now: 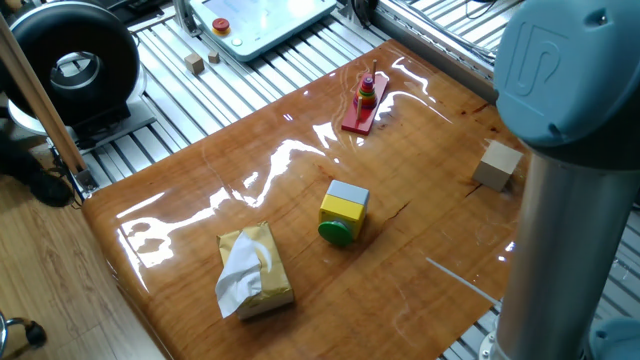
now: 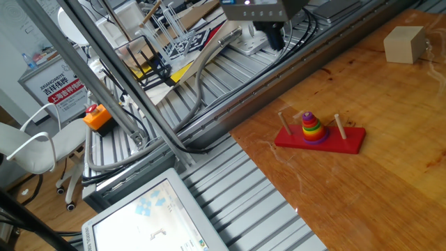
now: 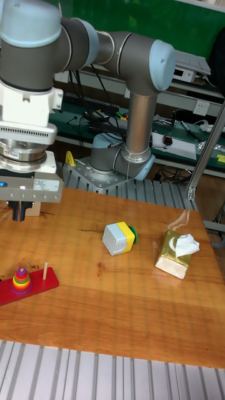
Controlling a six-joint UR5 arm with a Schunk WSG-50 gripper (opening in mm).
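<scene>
My gripper (image 3: 19, 212) hangs at the left in exterior view 3, pointing down above the table, with its two black fingers close together and nothing visible between them. In exterior view 2 its dark fingers (image 2: 277, 36) show at the top edge. A red board with pegs (image 2: 320, 139) carries a stack of coloured rings (image 2: 313, 128) on its middle peg. Near the table's middle lies a grey and yellow block with a green round end (image 1: 343, 212). A gold tissue pack (image 1: 256, 272) has a white tissue sticking out.
A plain wooden block (image 1: 497, 165) stands near the arm's side of the table, partly behind the gripper in exterior view 3. Bare wooden tabletop (image 3: 120, 300) separates the objects. A teach pendant (image 2: 153, 219) lies beyond the table edge, on the slatted metal frame.
</scene>
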